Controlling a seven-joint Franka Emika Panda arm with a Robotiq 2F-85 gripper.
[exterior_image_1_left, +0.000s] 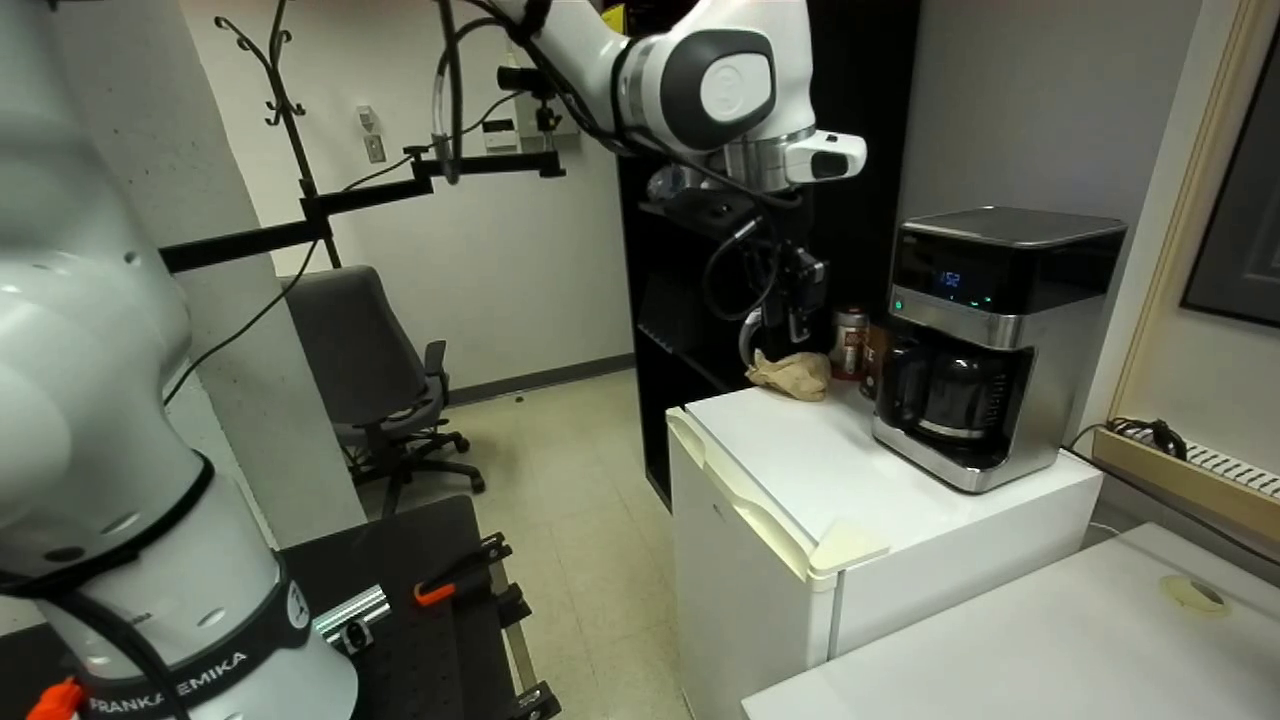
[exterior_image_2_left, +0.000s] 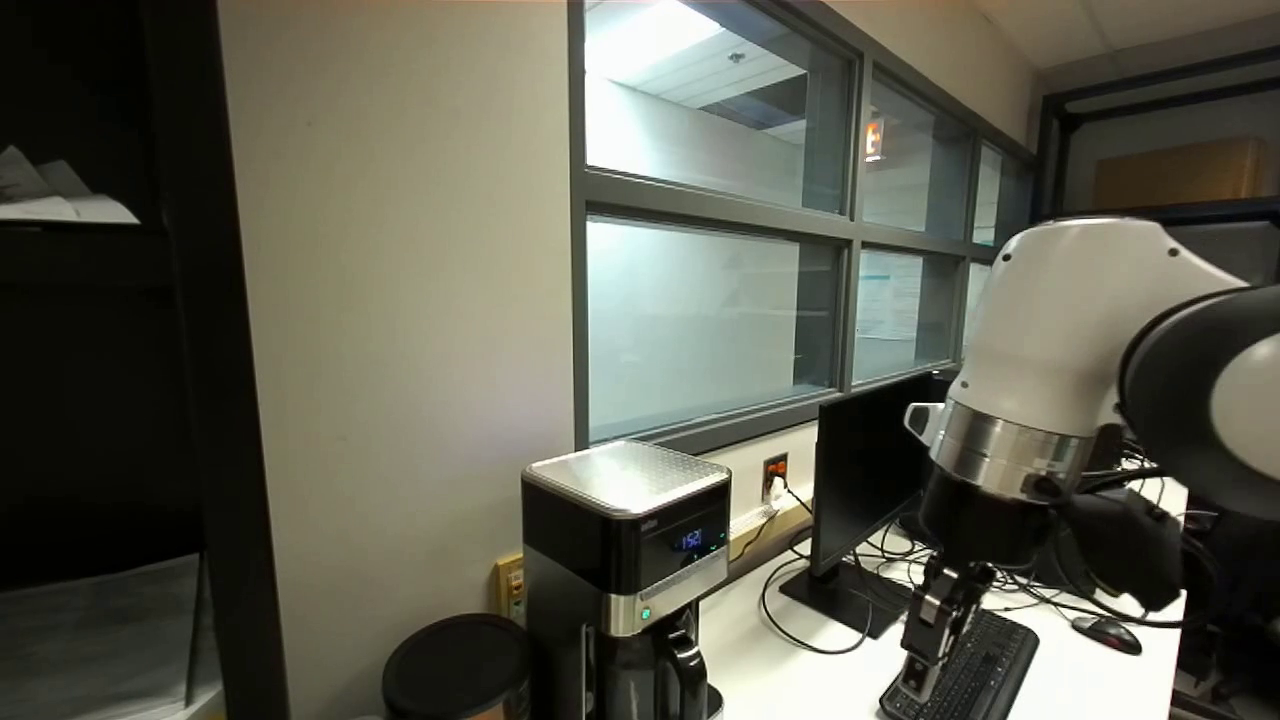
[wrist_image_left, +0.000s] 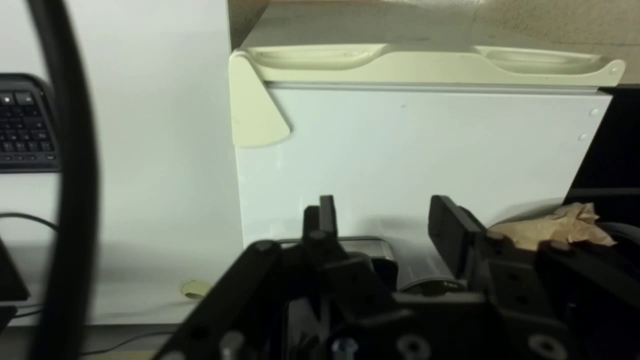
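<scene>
My gripper is open, its two fingers apart with nothing held between them. It hangs over the white top of a small fridge (wrist_image_left: 408, 153). In the first exterior view the gripper (exterior_image_1_left: 798, 324) appears above and near a crumpled brown paper bag (exterior_image_1_left: 795, 376) at the fridge top's far end. The wrist view has that bag (wrist_image_left: 558, 227) to the right, partly covered by the gripper. A black and silver coffee maker (exterior_image_1_left: 1008, 342), its display lit, stands on the fridge with a glass carafe (exterior_image_1_left: 960, 396) inside. The gripper hides much of it in the wrist view.
Canisters (exterior_image_1_left: 849, 344) stand behind the bag, beside a dark shelf unit (exterior_image_1_left: 654, 300). A white desk (exterior_image_1_left: 1080, 636) adjoins the fridge and carries a keyboard (wrist_image_left: 24, 126) and a monitor (exterior_image_2_left: 876, 480). The fridge top's front half is bare.
</scene>
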